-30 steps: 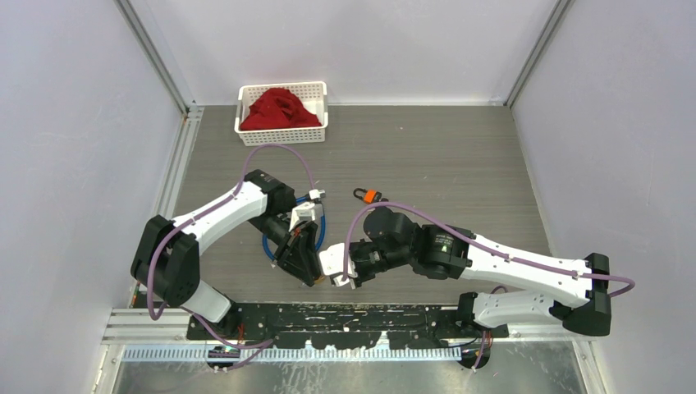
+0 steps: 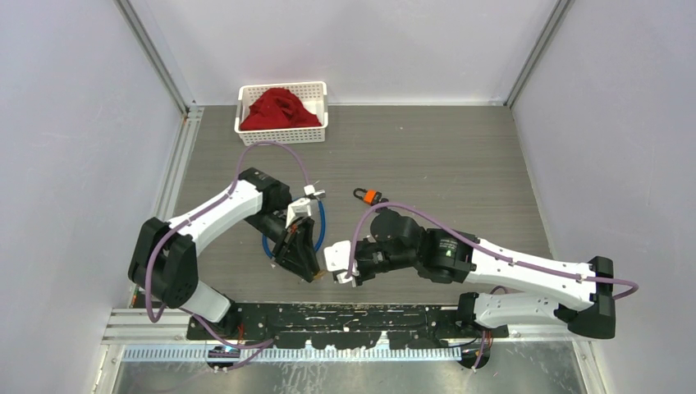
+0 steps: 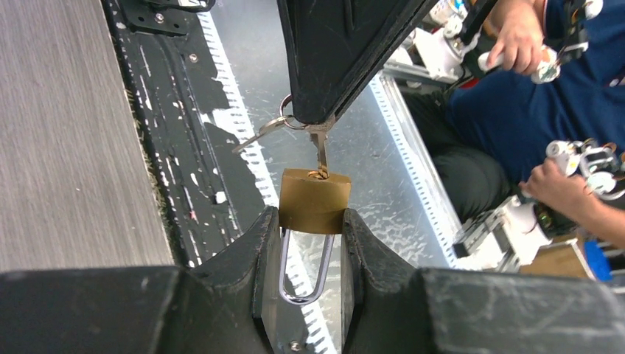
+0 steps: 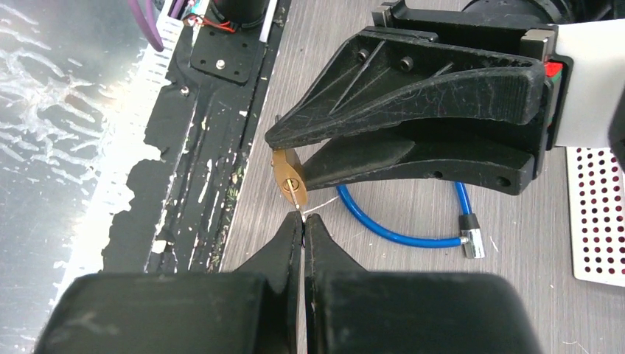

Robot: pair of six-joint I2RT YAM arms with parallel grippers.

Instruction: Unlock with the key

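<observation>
A brass padlock (image 3: 313, 199) with a steel shackle sits between the fingertips of my left gripper. In the right wrist view, the left gripper's black fingers stand a little apart around the brass body (image 4: 287, 177). My right gripper is shut on a slim key (image 4: 293, 190) that reaches to the keyhole. In the left wrist view the key stands in the top of the padlock, with a ring and a second key hanging by the right gripper's tip. In the top view both grippers (image 2: 312, 275) meet low at the middle.
A blue cable lock (image 4: 398, 236) lies on the table behind. An orange padlock (image 2: 369, 195) lies near the right arm. A white basket (image 2: 281, 134) with red cloth stands at the back. The table's front edge runs just below the grippers.
Both arms have shifted slightly: the left a little leftward, the right a little rightward, so the grippers sit slightly farther apart in the top view.
</observation>
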